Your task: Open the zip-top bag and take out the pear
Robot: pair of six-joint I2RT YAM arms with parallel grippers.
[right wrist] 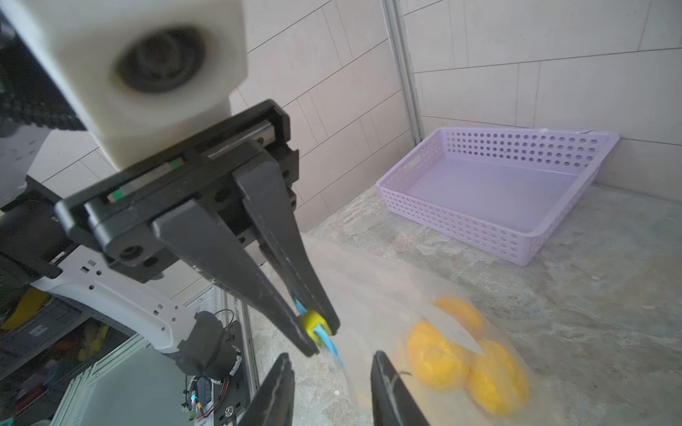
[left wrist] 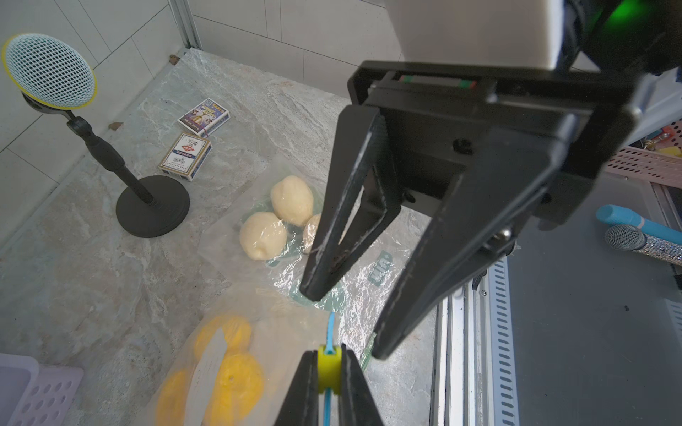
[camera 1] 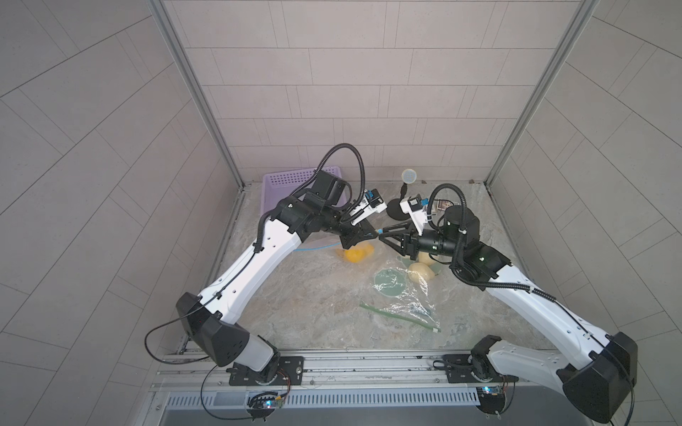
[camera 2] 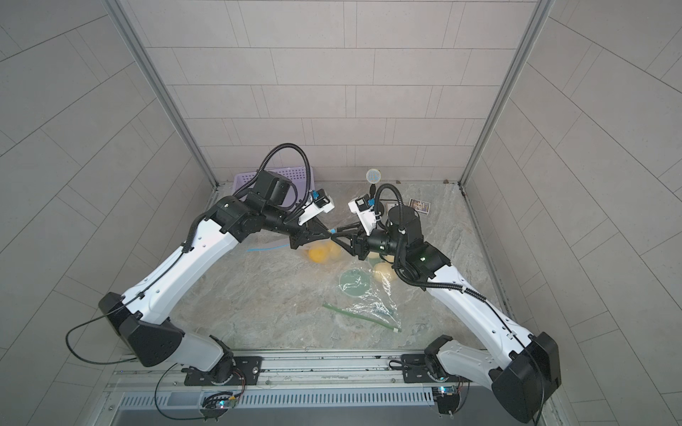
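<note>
A clear bag [right wrist: 383,305] with rounded orange-yellow fruits [right wrist: 437,355] inside hangs by its blue zip strip [right wrist: 326,339]. My left gripper is shut on that strip, with a small yellow piece [left wrist: 329,369] between its fingers. Close to the strip's end, my right gripper stands open with nothing between its fingers; in the left wrist view its fingertips are spread around the strip's level, apart from it. A second clear bag [camera 1: 408,298] with a green zip strip [camera 1: 398,316] lies flat, holding pale round fruits [left wrist: 291,201]. Which fruit is the pear, I cannot tell.
A lilac basket [right wrist: 461,220] stands empty at the back left. A round-headed black stand [left wrist: 151,206] and two small card boxes [left wrist: 186,154] are at the back right. Bare tabletop [camera 1: 305,298] lies front left.
</note>
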